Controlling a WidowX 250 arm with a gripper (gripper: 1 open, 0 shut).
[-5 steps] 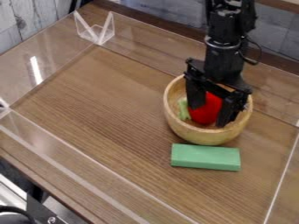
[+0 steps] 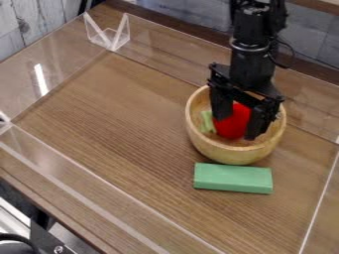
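The black arm reaches down from the top into a tan bowl (image 2: 233, 153) on the wooden table. Its gripper (image 2: 240, 116) is around a red object (image 2: 231, 126) inside the bowl, with fingers on either side; whether it grips it is hard to tell. Something pale green (image 2: 207, 121) sits at the bowl's left, partly hidden. A green rectangular block (image 2: 232, 178) lies on the table just in front of the bowl.
A clear wire-like stand (image 2: 111, 32) is at the back left. The left and middle of the table (image 2: 106, 139) are clear. A raised wooden edge runs along the back right.
The gripper has shifted very slightly within the bowl; the bowl and green block look essentially unchanged.
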